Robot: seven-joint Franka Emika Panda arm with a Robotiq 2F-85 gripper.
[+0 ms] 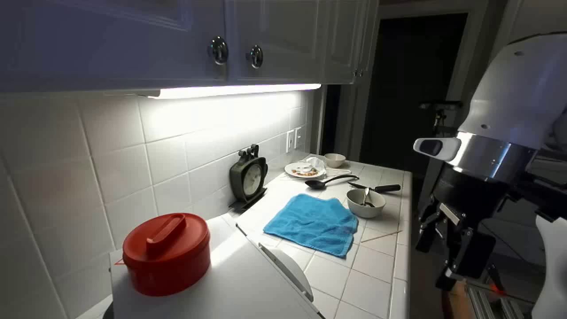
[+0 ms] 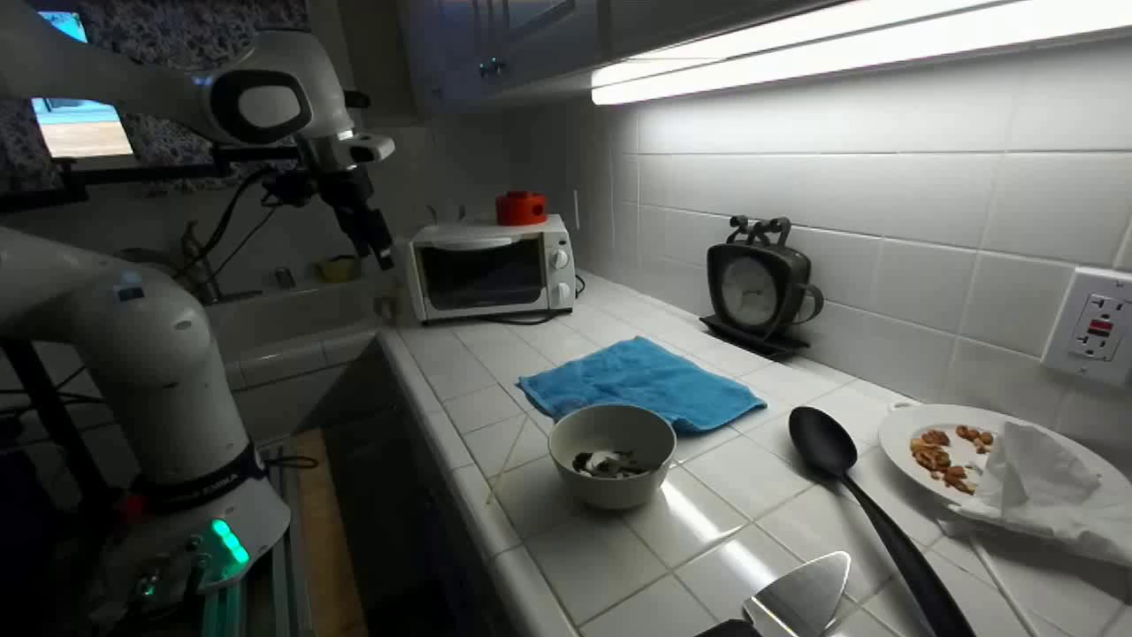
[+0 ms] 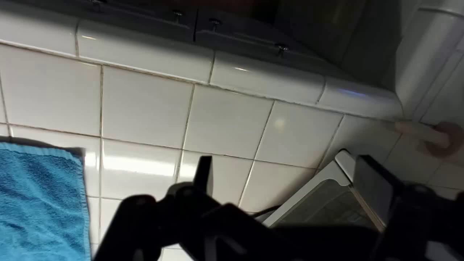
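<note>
My gripper stands open, its dark fingers wide apart and nothing between them. In the first exterior view it hangs pointing down at the right, off the counter's front edge. A blue towel (image 1: 314, 223) lies spread on the tiles; its edge shows at the lower left of the wrist view. Near the towel sits a pale bowl (image 2: 612, 456) with a spoon and some dark bits inside. A white toaster oven (image 2: 493, 267) carries a red lidded pot (image 1: 166, 254) on top. Part of the oven shows below my fingers in the wrist view.
A dark clock (image 2: 755, 287) leans near the wall. Toward the far end lie a black spoon (image 2: 822, 441), a metal server (image 2: 801, 596), a plate (image 2: 902, 423) with nuts and a crumpled tissue, and a small bowl (image 1: 335, 160). Bare tiles (image 1: 340, 276) lie between towel and oven.
</note>
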